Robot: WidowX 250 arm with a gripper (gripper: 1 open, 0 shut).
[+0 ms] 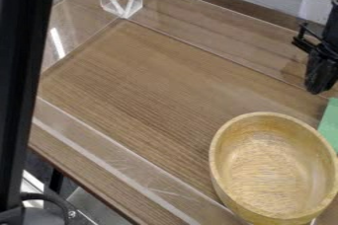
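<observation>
At the right edge of the camera view, my dark gripper (314,76) hangs over the wooden table (152,101), its fingers pointing down and close together, nothing visible between them. Below it, partly out of frame, lies a green flat item (329,120). A round light wooden bowl (271,170) sits at the bottom right, apparently empty.
A clear folded plastic piece (122,4) stands at the back left. The middle and left of the table are bare, with transparent strips along it. A black vertical post (16,91) runs down the left side.
</observation>
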